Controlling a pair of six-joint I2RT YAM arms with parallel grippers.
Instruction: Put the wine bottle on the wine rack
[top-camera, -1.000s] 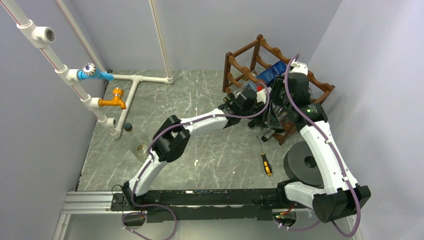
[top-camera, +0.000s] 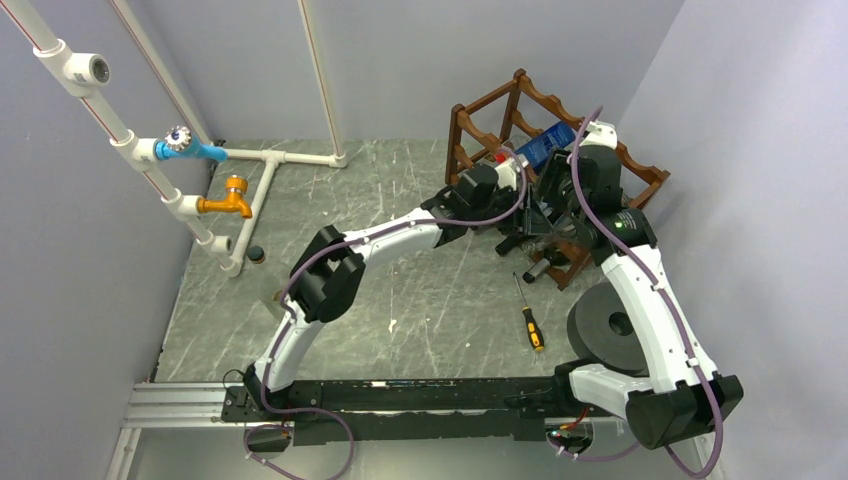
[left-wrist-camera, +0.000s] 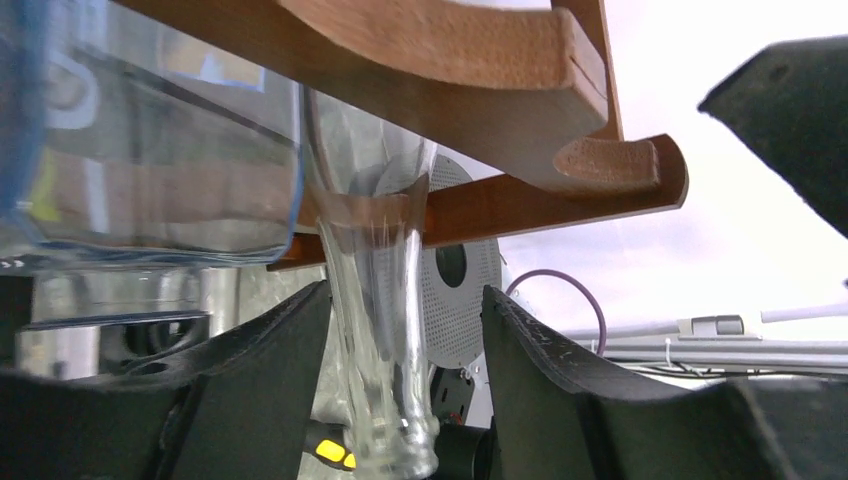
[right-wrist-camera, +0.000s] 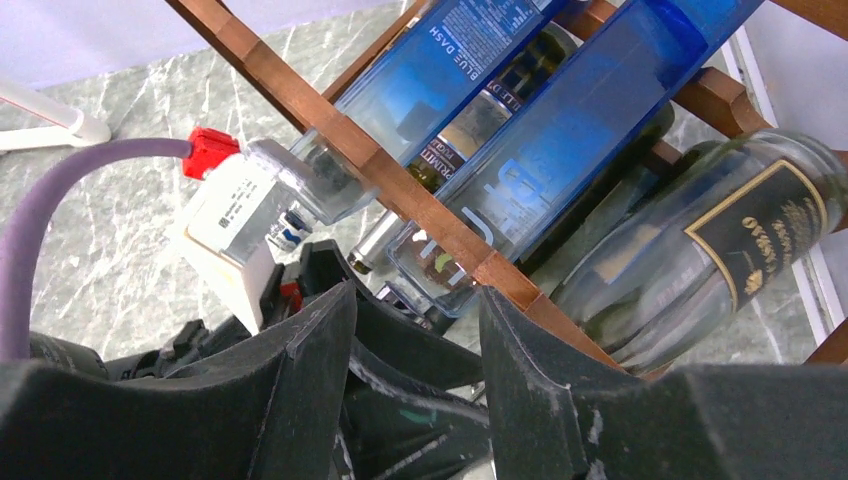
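Note:
Both grippers are at the wooden wine rack (top-camera: 540, 100) at the back right. My left gripper is open beside a clear glass bottle (left-wrist-camera: 375, 300), whose neck runs down between its fingers under a wooden slat. My right gripper stands part open above the rack, with the left gripper's black body (right-wrist-camera: 400, 420) below it. A bottle with a black label (right-wrist-camera: 752, 235) lies in the rack at the right of the right wrist view, beside blue clear square bottles (right-wrist-camera: 580, 120).
A screwdriver (top-camera: 532, 325) lies on the table in front of the rack, with a dark round base (top-camera: 595, 335) to its right. A pipe stand with orange (top-camera: 225, 203) and blue taps is at the left. The middle of the table is largely clear.
In the top view, the left arm's wrist and gripper have shifted slightly back and left at the rack. The right gripper has moved very little.

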